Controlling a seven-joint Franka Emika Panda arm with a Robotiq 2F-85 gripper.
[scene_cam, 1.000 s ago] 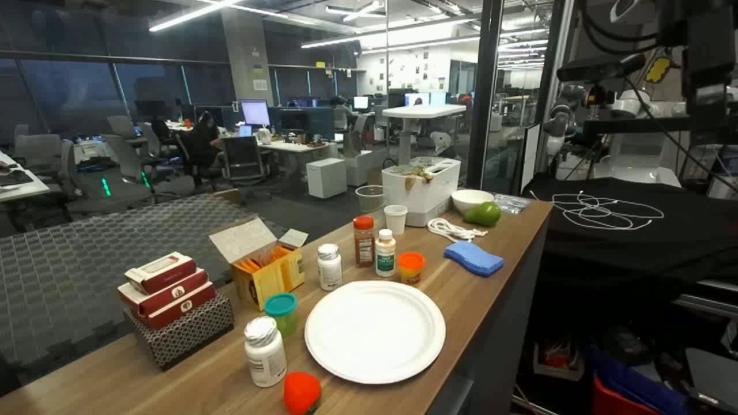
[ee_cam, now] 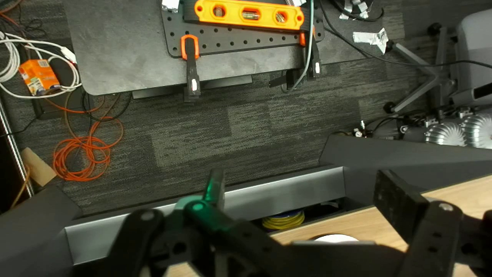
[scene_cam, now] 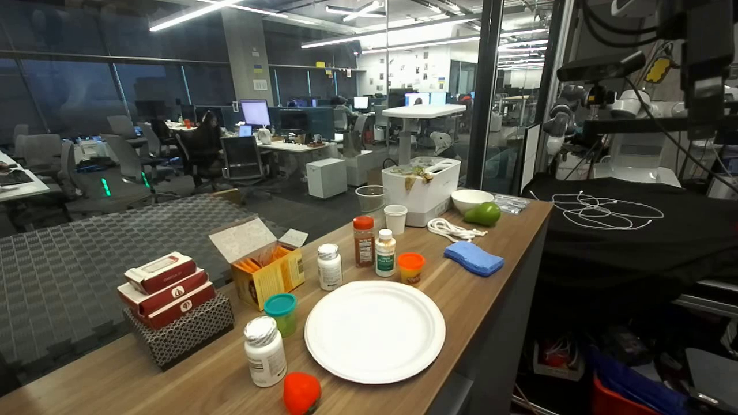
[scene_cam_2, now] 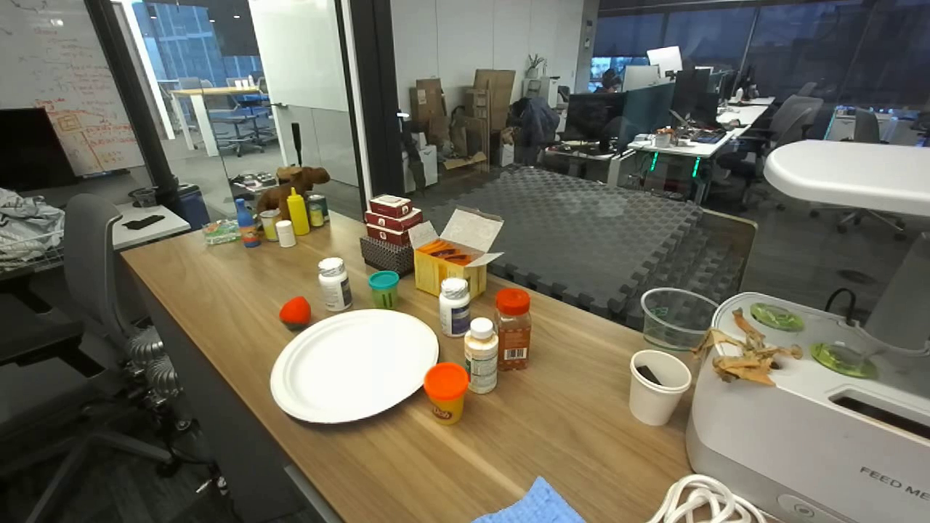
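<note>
In the wrist view my gripper is open, its two dark fingers wide apart with nothing between them. It hangs beyond the counter's edge, over the gap to the floor. Part of the dark arm and gripper shows at the top right of exterior view 1, high above and away from the counter objects. A white plate lies empty on the wooden counter. Around it stand an orange-lidded tub, a teal-lidded tub, white bottles and a red-capped spice jar. A red object rests near the plate.
An open yellow box and stacked red boxes line the far side. A white planter, paper cup, bowl, green object and blue cloth occupy the other end. Bare wood separates plate and cloth.
The counter objects stay where they were. At the top right, the dark gripper part has shifted very slightly. A seated person in the background has changed posture.
</note>
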